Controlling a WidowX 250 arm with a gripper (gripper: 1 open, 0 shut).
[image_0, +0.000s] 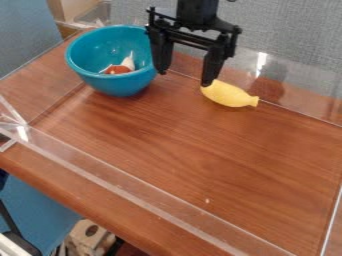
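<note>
My black gripper (186, 61) hangs at the top centre, its two fingers spread open with nothing between them, over the back of the table just right of a teal bowl (114, 78). Small items lie in the bowl, among them a red-orange one (118, 70) and a white one. A yellow squash-shaped object (230, 95) lies on the wooden table (187, 165), below and right of the gripper.
The middle and front of the table are bare. Clear strips run along the table's edges. A grey wall stands behind, and a blue surface lies beyond the left edge.
</note>
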